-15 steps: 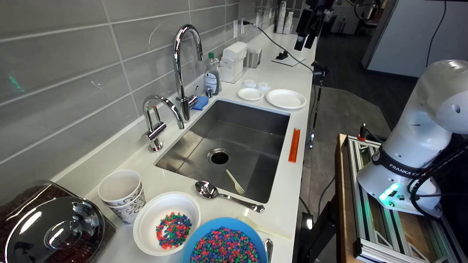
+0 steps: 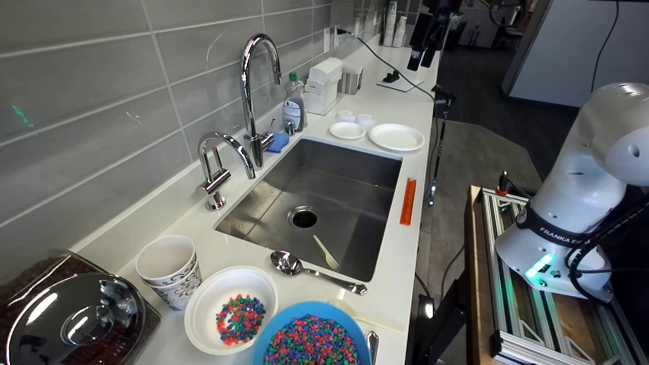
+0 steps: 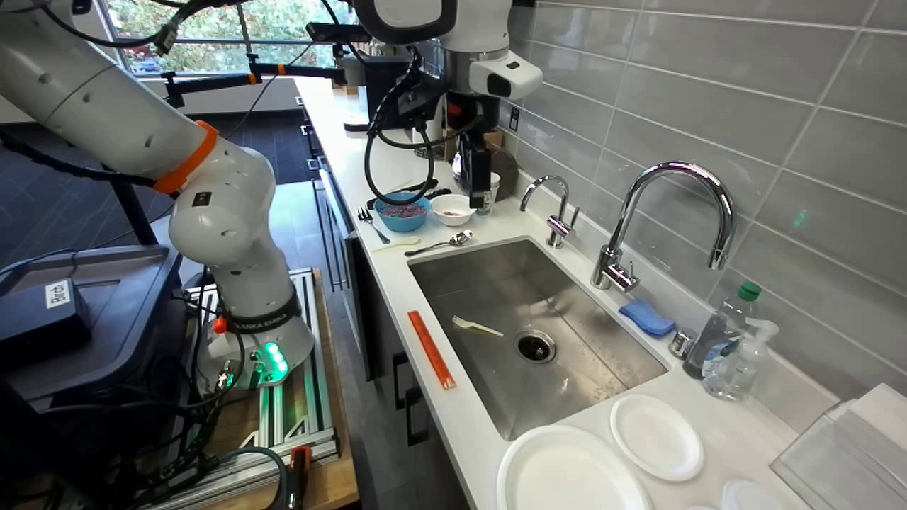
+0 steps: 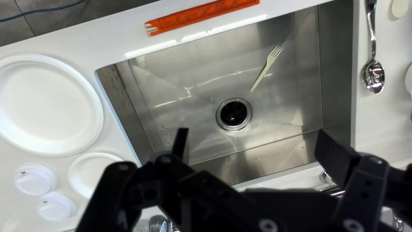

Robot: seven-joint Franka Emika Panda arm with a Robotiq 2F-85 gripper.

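High above the counter, my gripper (image 2: 421, 61) points down, open and empty. In the wrist view both black fingers (image 4: 180, 143) stand wide apart, with the sink (image 4: 216, 147) beneath them. A pale fork (image 4: 266, 69) lies on the sink floor near the drain (image 4: 234, 114), well away from the fingers. Along the counter's front edge is an orange packet (image 3: 431, 350). A metal slotted spoon (image 2: 316, 272) rests beside the sink, near a white bowl (image 2: 205, 304) and a blue bowl (image 2: 274, 331), both holding small coloured pieces.
Two chrome faucets, one tall (image 3: 659, 170) and one short (image 3: 554, 204), rise along the wall side. A blue sponge (image 3: 648, 317) and soap bottles (image 3: 723, 336) stand near them. White plates (image 4: 50, 104) occupy the counter at the sink's other end. Stacked cups (image 2: 170, 270) stand beside the white bowl.
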